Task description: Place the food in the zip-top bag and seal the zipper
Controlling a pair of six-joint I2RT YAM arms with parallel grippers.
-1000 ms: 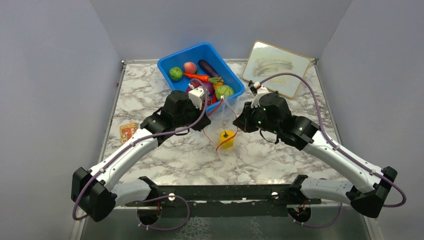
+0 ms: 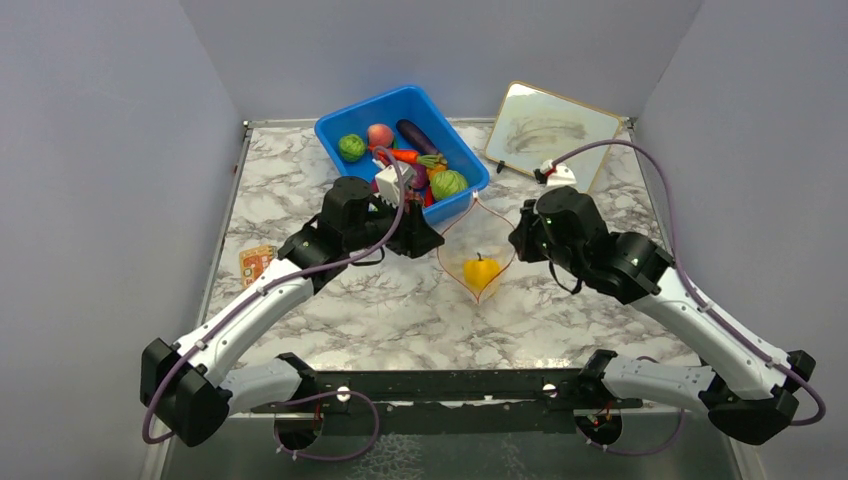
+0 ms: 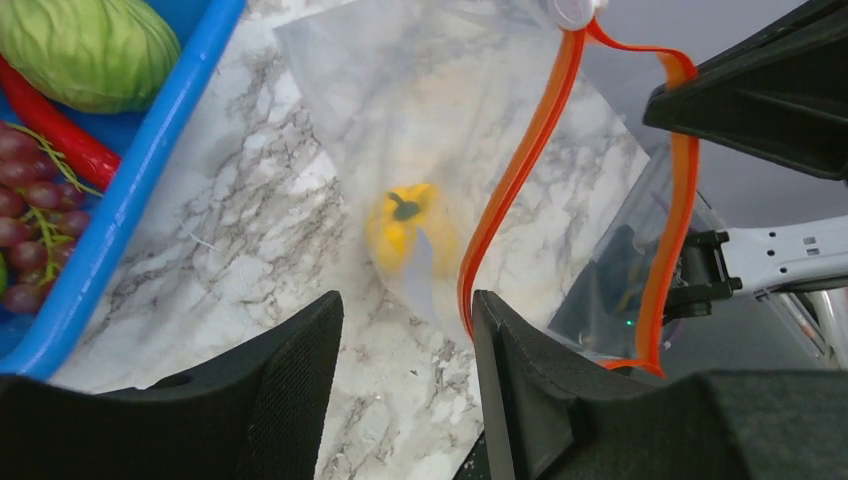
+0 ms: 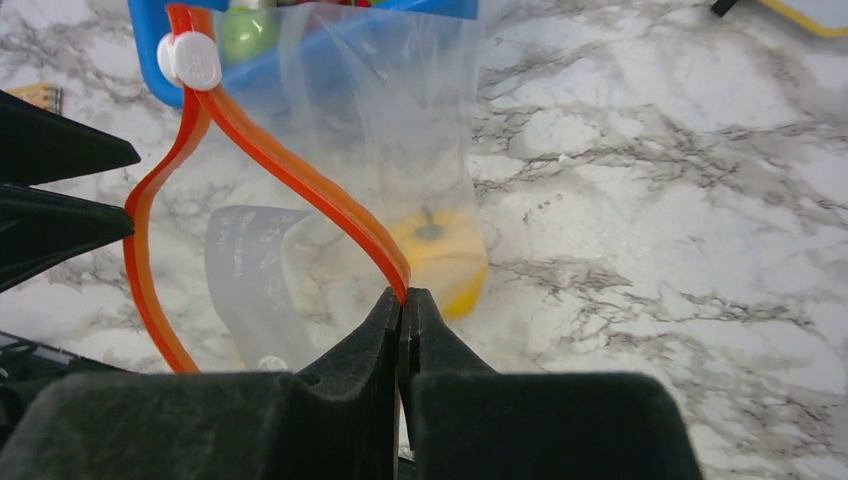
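The clear zip-top bag [image 2: 478,226] hangs with its orange-edged mouth spread into a diamond between my two arms. Inside, low down, lies a yellow bell pepper [image 2: 481,270], seen through the film in the left wrist view as well. My right gripper is shut on one side of the orange rim, which passes between its fingertips. Opposite, my left gripper stands open; one of its fingers [image 3: 490,320] meets the outside of the rim, with nothing between the two. A white zipper slider [image 4: 190,60] sits at the mouth's far corner.
Behind the bag, close to it, a blue bin [image 2: 327,142] holds fruit and vegetables. A framed white board [image 2: 548,125] lies at the back right. An orange-patterned card [image 2: 255,262] is at the left; the front of the marbled table is clear.
My right gripper has moved right, carrying the bag and pepper with it. The left gripper has moved a shorter way right. The bag's mouth has also shifted and now stands more upright in the top view.
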